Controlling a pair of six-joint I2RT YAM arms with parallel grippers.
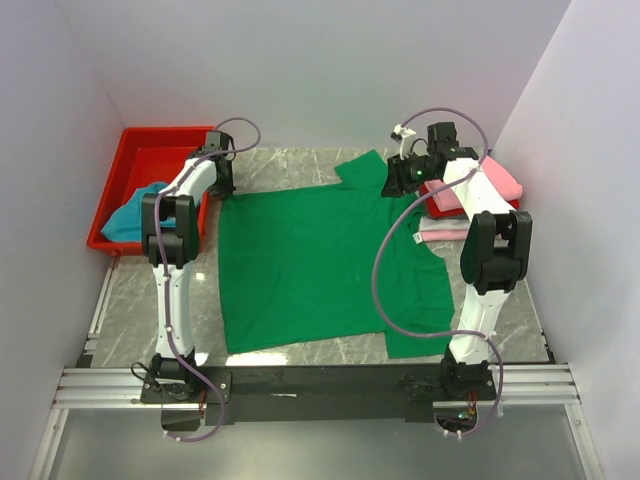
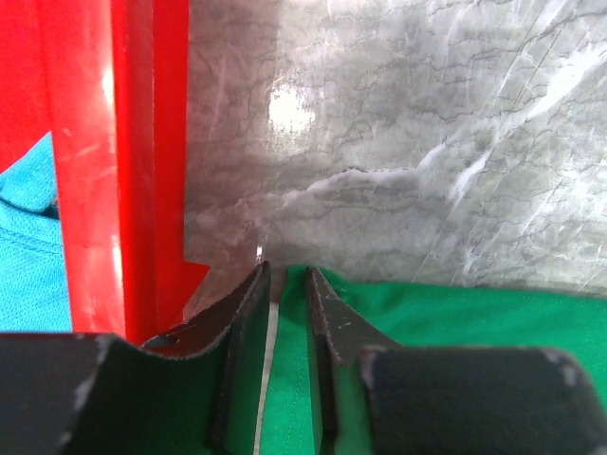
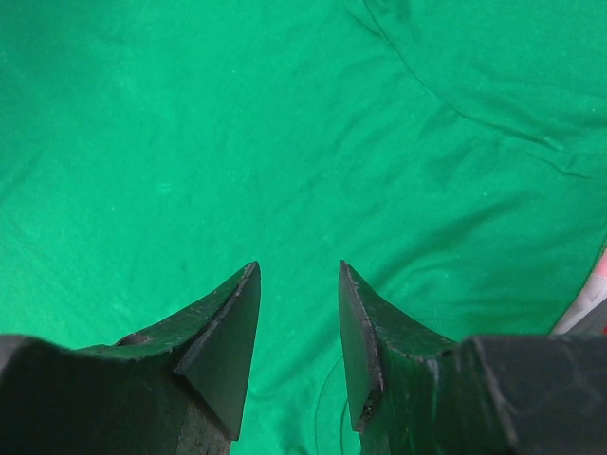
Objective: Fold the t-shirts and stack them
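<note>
A green t-shirt (image 1: 300,265) lies spread flat across the middle of the table. Its far-left corner (image 2: 299,284) sits at the fingertips of my left gripper, beside the red bin. Those fingers stand a narrow gap apart, with green cloth showing in the gap; whether they touch it I cannot tell. Over the shirt's upper right part is my right gripper, its fingers well apart and only flat green cloth visible below them. From above, both grippers hide bits of the shirt's far edge.
On the left, a red bin (image 1: 165,137) holds blue cloth (image 1: 128,222); its wall (image 2: 152,161) is close to my left gripper. Folded pink cloth (image 1: 500,178) and grey-and-pink cloth (image 1: 440,229) are stacked at the right. Bare marble tabletop (image 1: 285,170) shows behind the shirt.
</note>
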